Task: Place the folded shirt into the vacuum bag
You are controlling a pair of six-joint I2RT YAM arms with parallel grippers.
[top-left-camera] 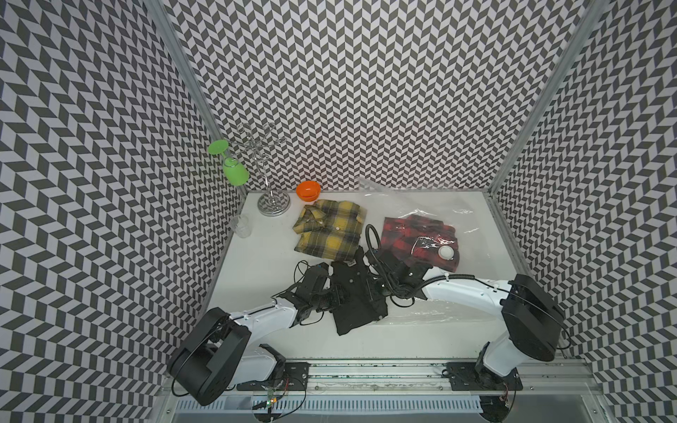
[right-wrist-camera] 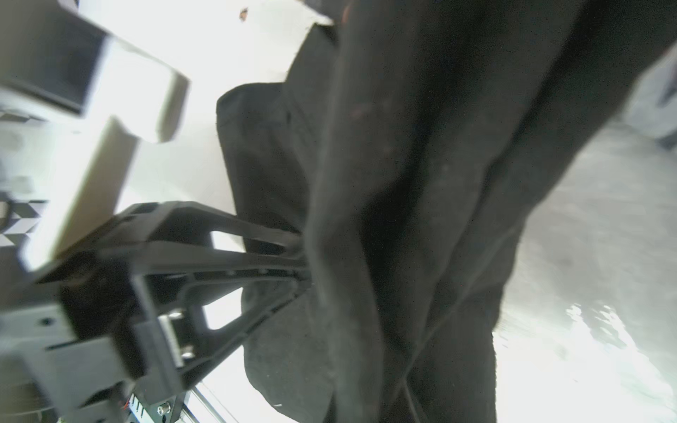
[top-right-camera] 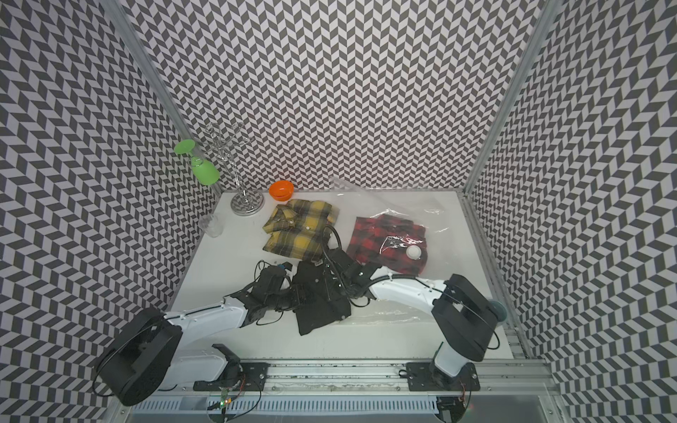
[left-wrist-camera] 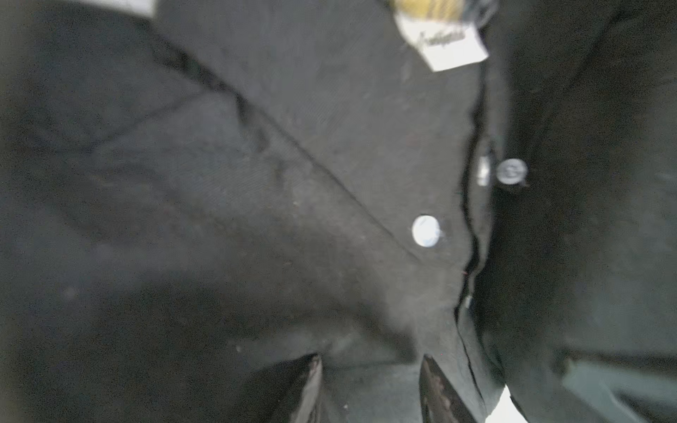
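A black folded shirt (top-left-camera: 356, 310) lies in the middle front of the table, its buttons and label filling the left wrist view. A clear vacuum bag (top-left-camera: 465, 211) on the right holds a red plaid shirt (top-left-camera: 405, 232); a yellow plaid shirt (top-left-camera: 331, 225) lies behind the black one. My left gripper is part open at the black shirt's left part, nothing visible between its fingertips. My right gripper (top-left-camera: 377, 285) is at the shirt's right part; its fingers are hidden in the cloth, and the right wrist view shows dark folds there.
At the back left stand a metal stand (top-left-camera: 273, 203) with a green cup (top-left-camera: 235, 171), an orange bowl (top-left-camera: 308, 190) and a clear glass (top-left-camera: 241, 225). The table's left front is clear.
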